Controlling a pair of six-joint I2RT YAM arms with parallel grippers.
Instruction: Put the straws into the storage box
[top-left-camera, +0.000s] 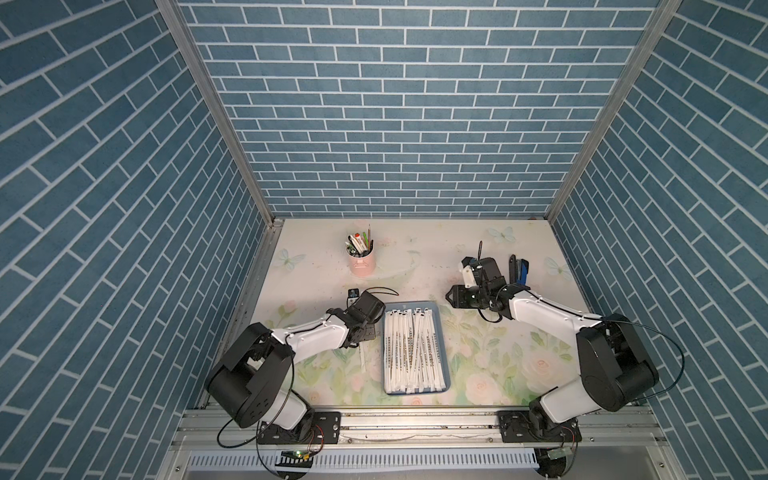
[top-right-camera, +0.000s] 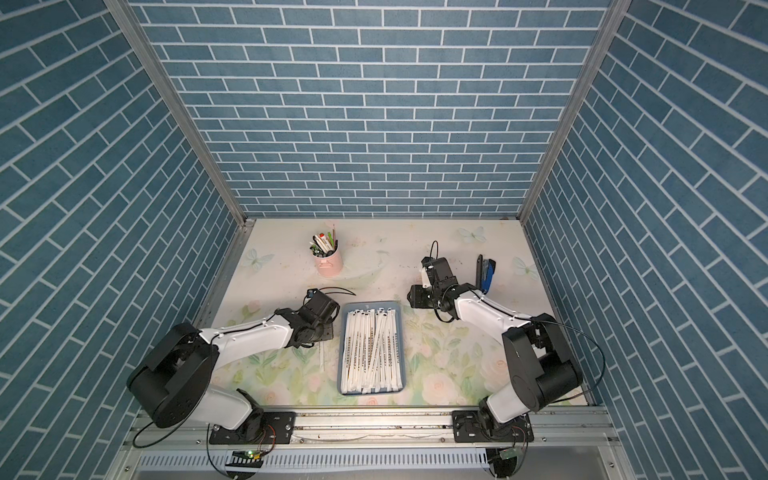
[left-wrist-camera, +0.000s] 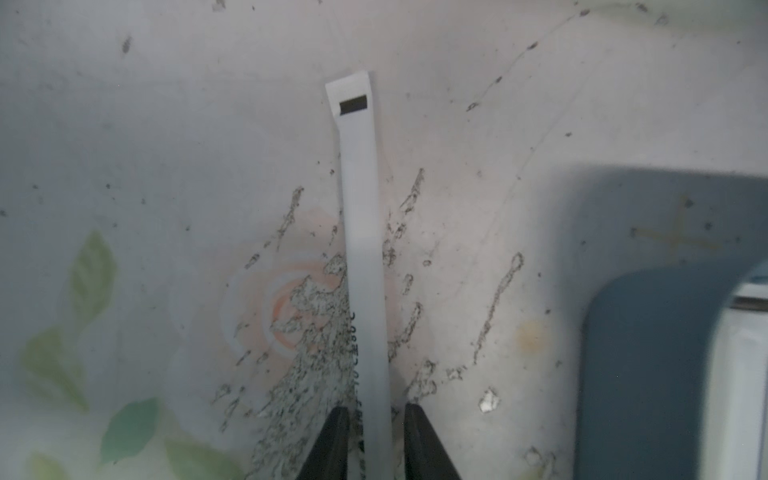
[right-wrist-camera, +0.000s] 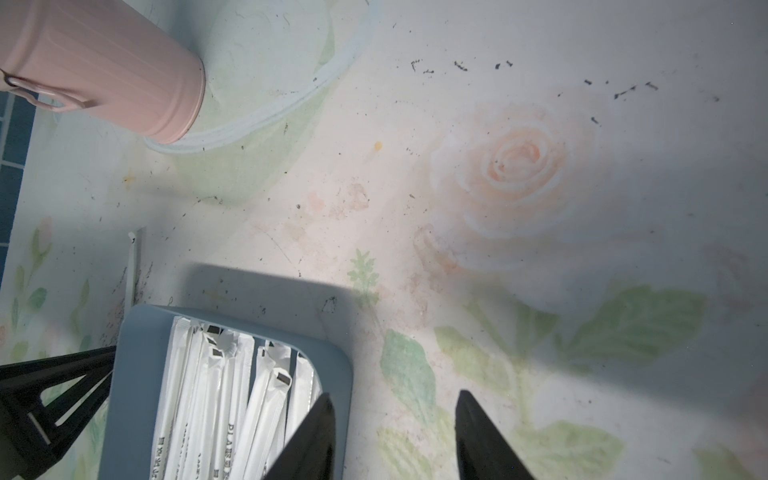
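Observation:
One white wrapped straw (left-wrist-camera: 364, 200) lies lengthwise on the table in the left wrist view. The tips of my left gripper are open, one finger on each side of that straw, with gaps showing between them. To its right stands the blue-grey storage box (top-left-camera: 413, 305), filled with several straws (top-left-camera: 412, 352) lying side by side, a few slanted. My right gripper is open and empty, up and to the right of the box in the top views. In the right wrist view the loose straw (right-wrist-camera: 131, 268) is partly hidden behind the box.
A pink pen cup (top-left-camera: 362, 262) with pens stands at the back left. Behind the right arm is a blue stapler-like object (top-left-camera: 523, 272). The table right of the box is clear.

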